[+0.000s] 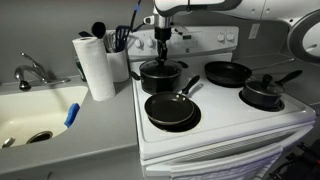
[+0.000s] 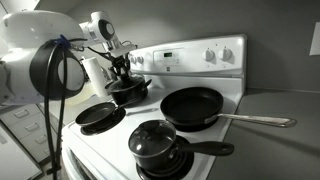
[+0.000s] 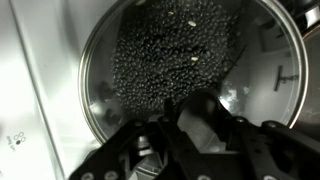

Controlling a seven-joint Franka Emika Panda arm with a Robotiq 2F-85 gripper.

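A large black pot [image 1: 161, 85] is on the back left burner, topped by a glass lid [image 3: 112, 100] with a metal rim. Many small black beans show through the glass in the wrist view. My gripper is shut on the lid's dark round knob [image 3: 202, 125], its fingers on either side. From the side, the gripper [image 1: 161, 53] reaches straight down over the pot's middle. Whether the lid rests fully on the pot's rim is hard to tell.
A black frying pan [image 1: 170, 108] stands directly in front of the pot. Another pan [image 2: 192, 106] and a lidded saucepan [image 2: 152, 143] occupy the right burners. To the left are a paper towel roll [image 1: 95, 68], a utensil holder [image 1: 118, 66] and the sink [image 1: 40, 108].
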